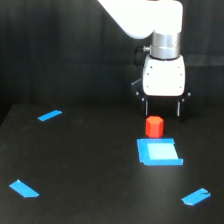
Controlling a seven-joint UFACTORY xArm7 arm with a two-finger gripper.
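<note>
A small red block (154,127) stands on the black table, just behind a pale square bordered with blue tape (160,152). Above and slightly behind the block hangs my gripper (163,108), pointing down from the white arm. Its two thin dark fingers are spread apart, and I see nothing between them. The fingertips are hard to make out against the black background.
Strips of blue tape lie on the table: one at the back left (50,115), one at the front left (24,188) and one at the front right (196,197). The table's middle and left are otherwise clear. Dark curtains hang behind.
</note>
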